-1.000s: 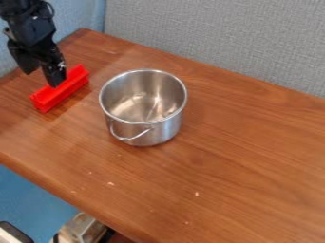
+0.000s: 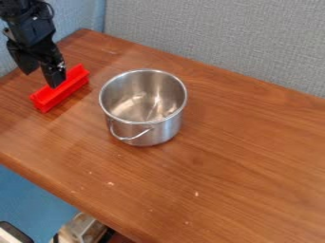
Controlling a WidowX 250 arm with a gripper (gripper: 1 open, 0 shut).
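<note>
A red bar-shaped block [image 2: 59, 92] lies on the wooden table at the left, beside a steel pot [image 2: 143, 119] with a wire handle. My black gripper [image 2: 45, 68] hangs at the upper left, just above and behind the red block, open, with nothing seen between its fingers. Whether a fingertip touches the block is too small to tell.
The wooden table [image 2: 235, 161] is clear to the right and in front of the pot. A grey padded wall [image 2: 222, 38] runs along the back, a blue one at the left. A metal fixture sits below the lower-left table edge.
My gripper has stayed still over the last second. The block and pot have not visibly moved.
</note>
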